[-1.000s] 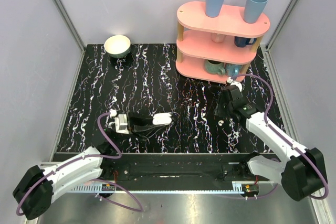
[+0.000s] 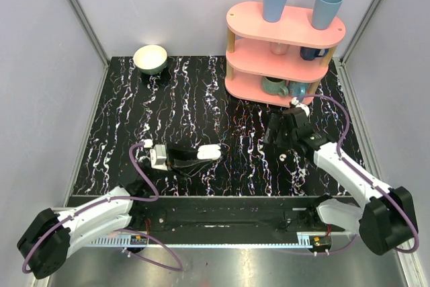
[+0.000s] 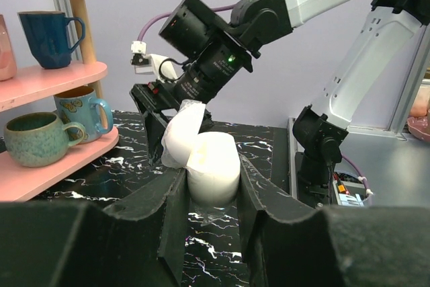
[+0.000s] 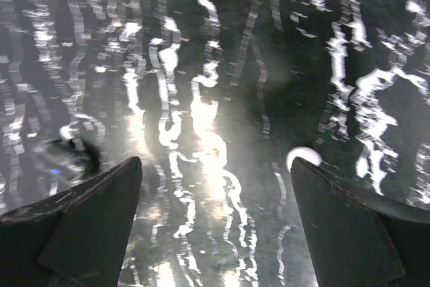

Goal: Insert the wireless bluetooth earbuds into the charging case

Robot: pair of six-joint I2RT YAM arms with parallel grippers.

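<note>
My left gripper is shut on the white charging case (image 3: 213,169), held above the mat at lower left of the top view (image 2: 208,152); its lid appears raised in the left wrist view. My right gripper is open, nothing between its fingers, over the marble mat at the right of the top view. Small white earbuds (image 2: 283,157) lie on the mat below it; one white piece (image 4: 302,156) shows beside its right finger, partly hidden.
A pink three-tier shelf (image 2: 282,62) with mugs and cups stands at the back right. A bowl (image 2: 150,58) sits at the back left. The middle of the black marble mat (image 2: 175,99) is clear.
My right gripper has shifted slightly around the area above the earbuds, its fingers now reaching further left. The left gripper with the case is nearly unchanged.
</note>
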